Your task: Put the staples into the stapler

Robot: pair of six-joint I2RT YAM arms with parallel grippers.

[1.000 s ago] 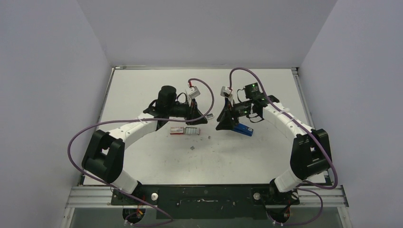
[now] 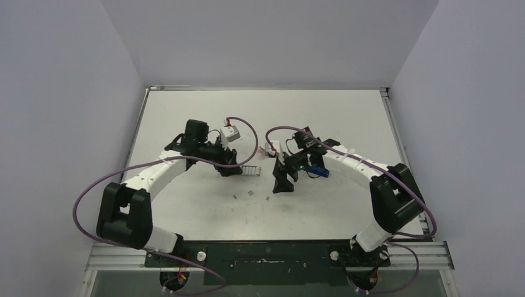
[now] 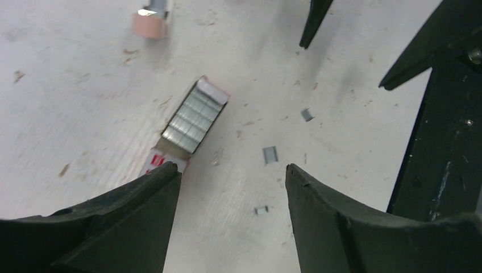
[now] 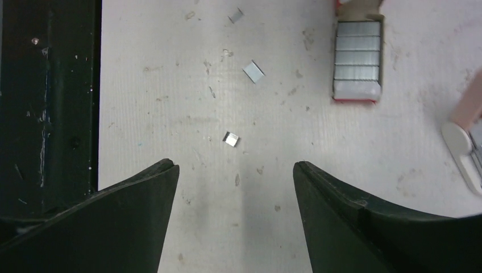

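An opened box of staples [image 3: 192, 119] holds rows of silver strips; the left gripper's arm partly covers it in the top view. Short staple pieces lie loose on the table: one piece [image 3: 270, 154] mid-table, a smaller one [image 4: 231, 139] and another piece [image 4: 236, 15]. A white and pinkish object [image 4: 463, 128], apparently the stapler, is cut off at the right wrist view's edge. My left gripper is open, empty, near the box. My right gripper stands open above the bare table, nothing between its fingers.
A blue box [image 2: 319, 171] lies behind the right gripper, partly covered by it. The right gripper's fingers [image 3: 315, 23] reach into the left wrist view, fairly close. Bare table [image 2: 260, 219] stretches toward the dark front edge.
My left gripper has moved left, away from the stapler. The right gripper has come left and toward the front edge. More loose staple pieces show on the table than a second ago.
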